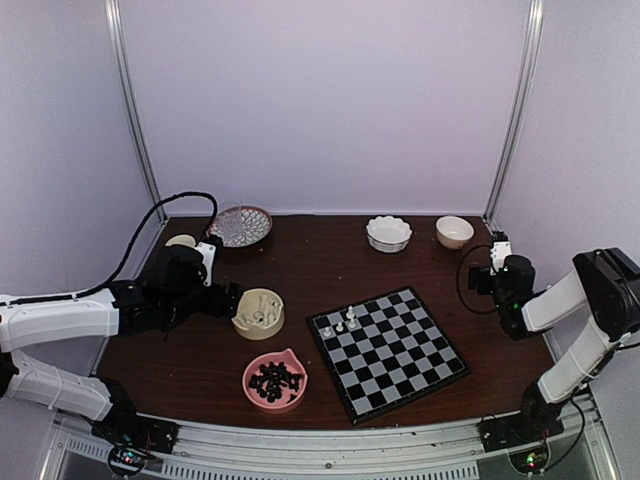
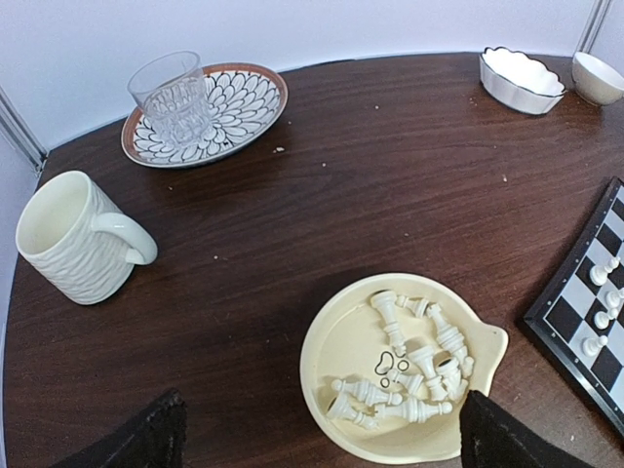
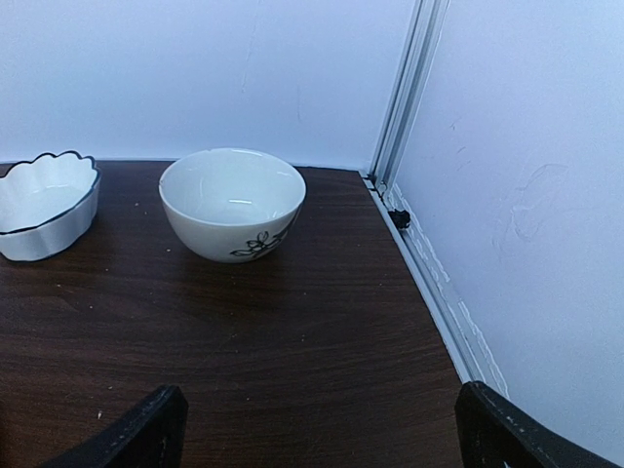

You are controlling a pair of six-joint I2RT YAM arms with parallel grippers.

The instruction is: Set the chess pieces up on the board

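Observation:
The black-and-grey chess board (image 1: 388, 350) lies at the centre right of the table, with several white pieces standing at its far left corner; four of these white pieces (image 2: 594, 345) show at the left wrist view's right edge. Several more white pieces (image 2: 412, 409) lie jumbled in a cream bowl (image 2: 323, 357). Dark pieces (image 1: 274, 381) fill the middle of a pink bowl (image 1: 298, 360) in front. Beside the cream bowl, on its left, my left gripper (image 1: 230, 300) is open and empty. Off to the right of the board, my right gripper is also open, with nothing between its fingers.
Along the back stand a patterned plate (image 2: 255, 97) with a clear glass (image 2: 174, 107) on it, a scalloped white dish (image 1: 388, 235) and a white bowl (image 3: 234, 214). A white mug (image 2: 83, 244) stands at the left. Bare table separates the board from the back dishes.

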